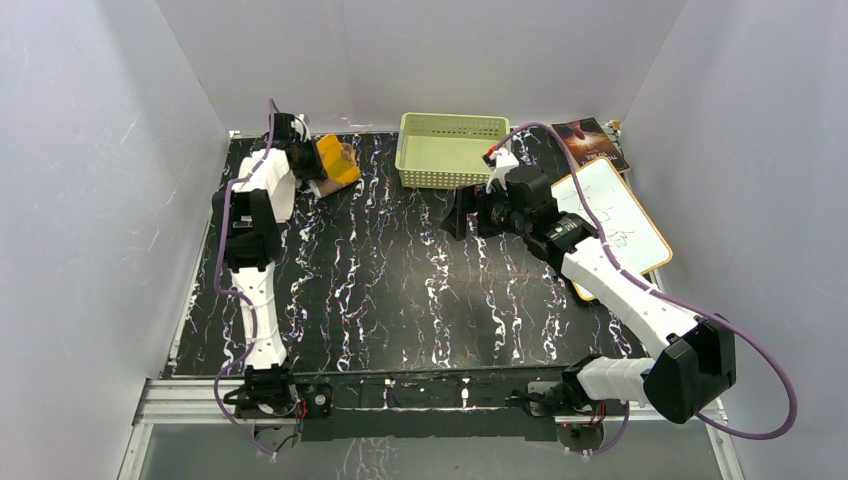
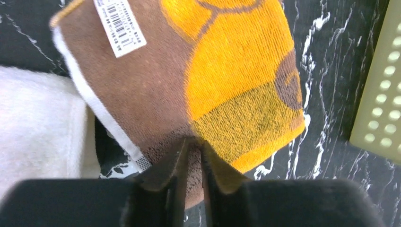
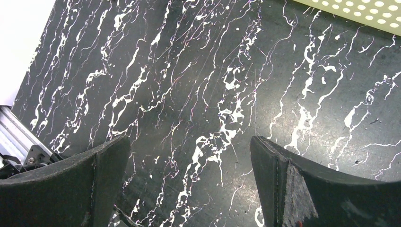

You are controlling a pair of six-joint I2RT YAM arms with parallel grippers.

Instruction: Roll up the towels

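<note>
A brown and yellow towel [image 1: 342, 160] with a barcode label lies crumpled at the back left, beside a white towel [image 2: 38, 132]. My left gripper is over the brown and yellow towel, its fingertips close together down at the fabric along the near part; whether cloth is between them is unclear. My right gripper hangs over bare marble near the middle right, open with nothing between its fingers.
A green perforated basket [image 1: 452, 120] stands at the back centre. A whiteboard [image 1: 625, 240] and a dark book [image 1: 590, 140] lie at the right. The middle of the table is clear.
</note>
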